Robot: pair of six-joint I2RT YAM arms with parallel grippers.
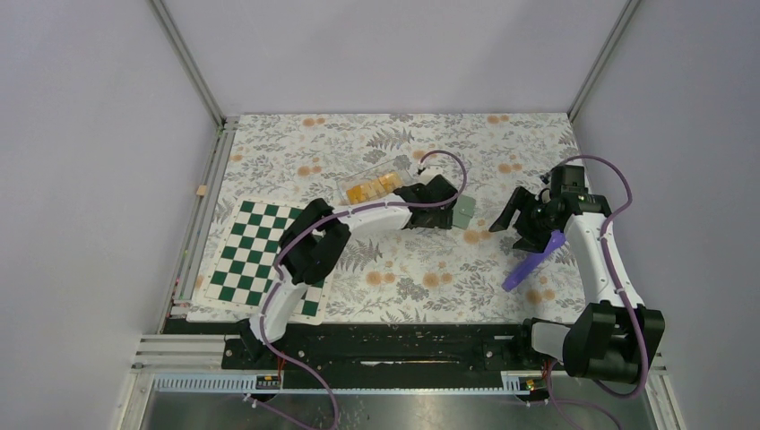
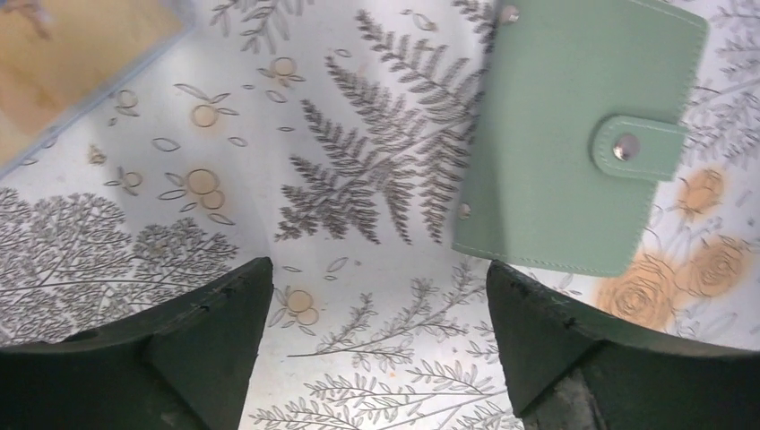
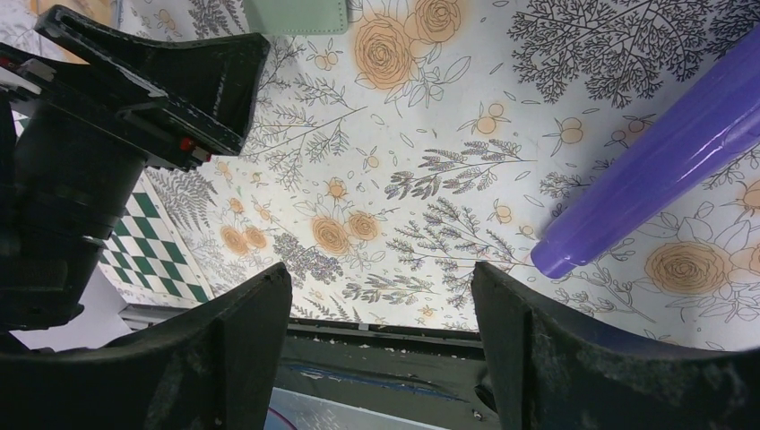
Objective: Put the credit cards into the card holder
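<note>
A sage green card holder (image 2: pixel 574 134) with a snap strap lies on the patterned mat, its top edge partly out of frame in the left wrist view. A clear plastic case with orange contents (image 1: pixel 367 190) lies to its left. My left gripper is above the mat just beside the holder, fingers apart and empty. My right gripper hangs over the right side of the mat, also open with nothing between its fingers.
A purple cylinder (image 3: pixel 636 170) lies under the right arm. A green and white checkerboard (image 1: pixel 251 251) covers the left front of the mat. The mat's back is clear.
</note>
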